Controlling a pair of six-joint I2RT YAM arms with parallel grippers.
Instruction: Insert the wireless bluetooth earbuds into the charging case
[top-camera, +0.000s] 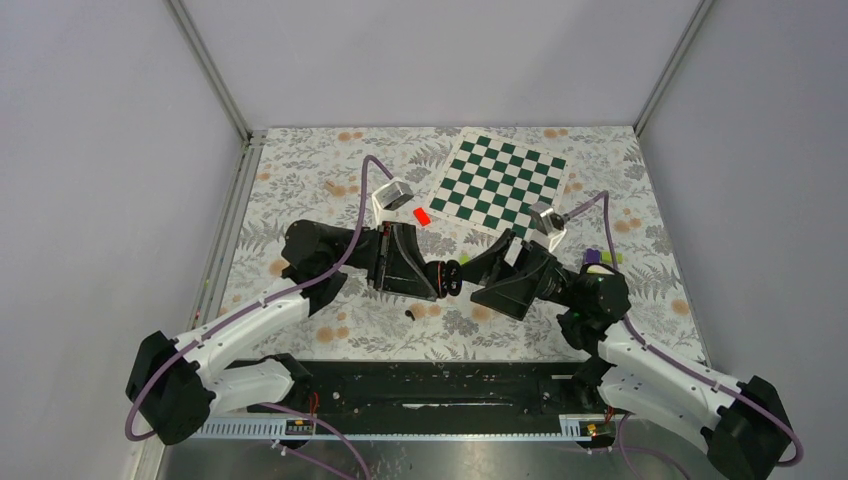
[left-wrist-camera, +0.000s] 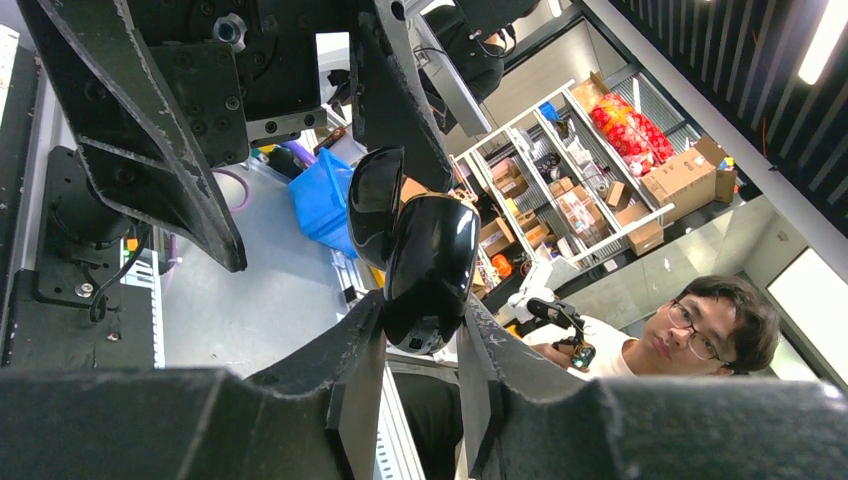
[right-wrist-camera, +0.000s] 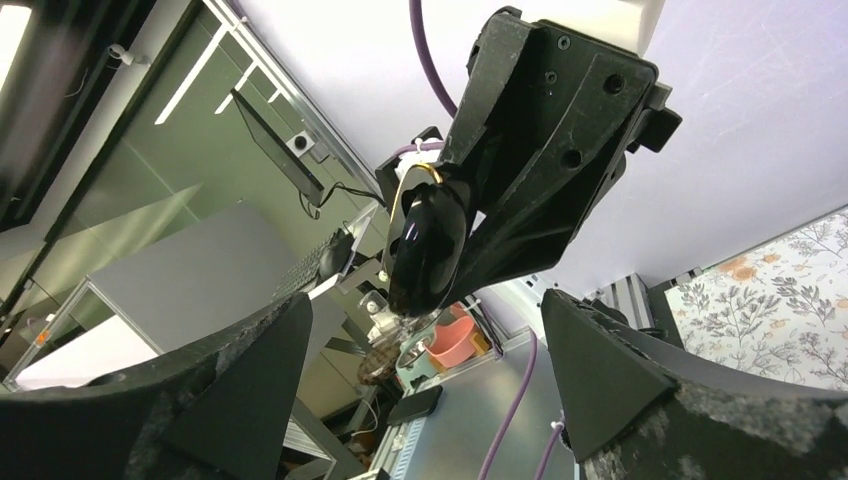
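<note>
In the top view my left gripper (top-camera: 430, 280) is shut on the glossy black charging case (top-camera: 450, 278), held sideways in the air. The left wrist view shows the case (left-wrist-camera: 428, 275) between the fingertips, its lid (left-wrist-camera: 375, 200) raised. My right gripper is open, nothing between its fingers, just right of the case and facing it. In the right wrist view the case (right-wrist-camera: 425, 245) shows with a gold edge, ahead of the spread fingers. A small black piece (top-camera: 410, 314), possibly an earbud, lies on the table below the left gripper.
A green-and-white checkerboard (top-camera: 497, 180) lies at the back of the patterned table (top-camera: 300, 170), near a small red block (top-camera: 421, 216). Colored blocks (top-camera: 610, 257) sit at the right, partly behind the right arm. The back left is clear.
</note>
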